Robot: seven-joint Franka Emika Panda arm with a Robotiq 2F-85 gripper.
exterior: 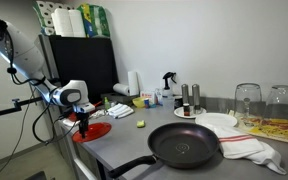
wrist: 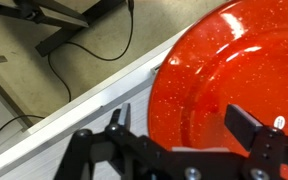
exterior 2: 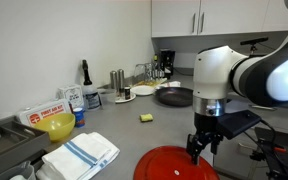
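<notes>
A round, speckled red plate (exterior 2: 164, 168) lies at the table's edge, cut off at the bottom of exterior view 2. In the wrist view the red plate (wrist: 194, 80) fills the right side, its rim passing between my fingers. My gripper stands open, one finger (wrist: 112, 135) on the outer side of the rim and the other (wrist: 246, 128) above the plate's inside. The gripper (exterior 2: 196, 148) is low over the plate in exterior view 2; whether it touches cannot be seen. Exterior view 1 shows the red plate (exterior: 94, 131) partly behind the arm.
A black frying pan (exterior: 182, 144) sits mid-table, with a white towel (exterior: 252, 149) to its right and a white plate (exterior: 218, 120) behind it. A yellow bowl (exterior 2: 56, 125), a striped cloth (exterior 2: 80, 155) and a yellow sponge (exterior 2: 146, 118) are also out. Beyond the table edge is floor (wrist: 94, 60) with black cables and a black metal stand on it.
</notes>
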